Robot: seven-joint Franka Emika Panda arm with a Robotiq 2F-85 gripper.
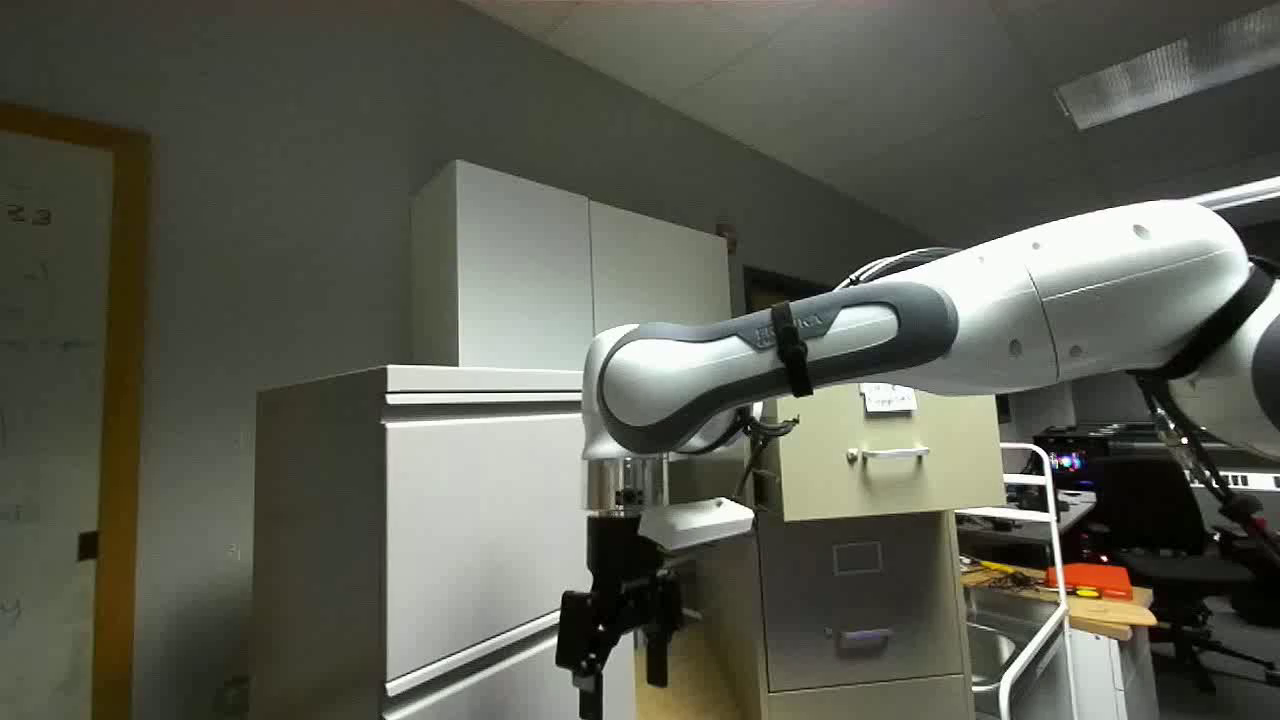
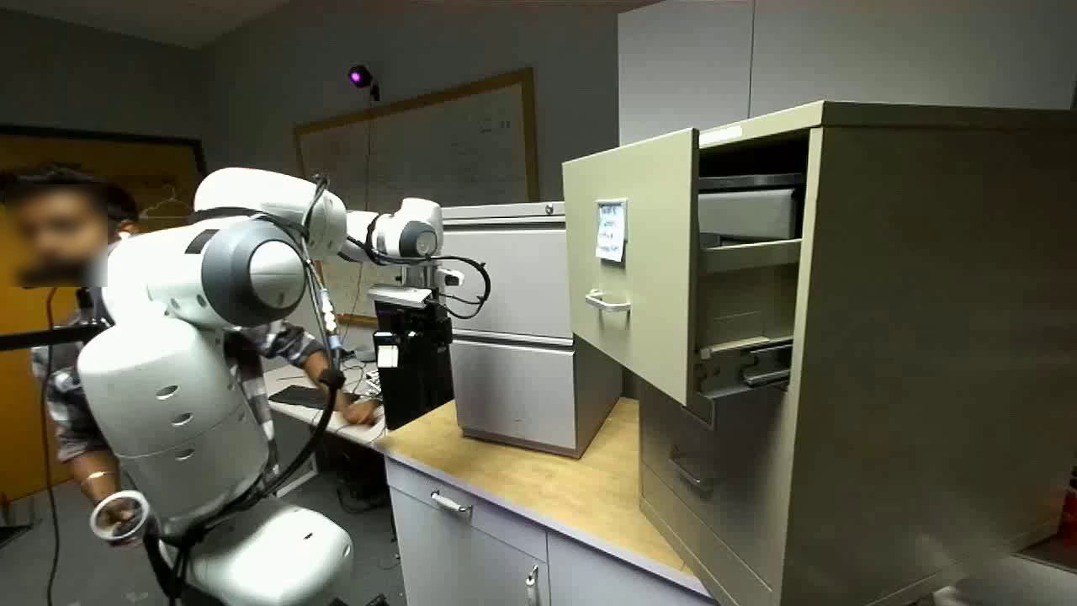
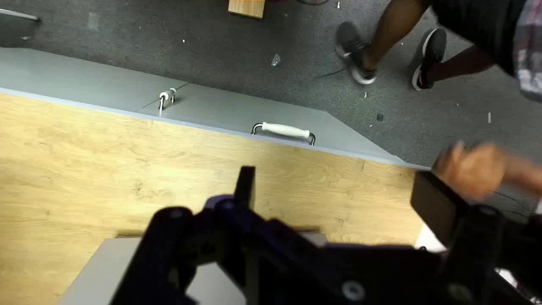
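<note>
My gripper (image 1: 623, 686) points down with its fingers spread apart, and nothing shows between them. Seen from the wrist, the gripper is above the wooden counter (image 3: 101, 162), one finger to either side of the gap. The light grey cabinet (image 2: 510, 389) stands on that counter, close beside my gripper. To the other side is a taller beige filing cabinet (image 2: 929, 303). Its top drawer (image 2: 646, 263) is pulled out, with a white handle and a paper label on the front; my gripper is apart from it.
A person (image 2: 66, 232) stands behind my arm, holding a white cup-like object (image 2: 119, 517). A blurred hand (image 3: 472, 170) appears near one finger in the wrist view. White-handled doors and drawers line the counter front; bare wood lies beside the grey cabinet.
</note>
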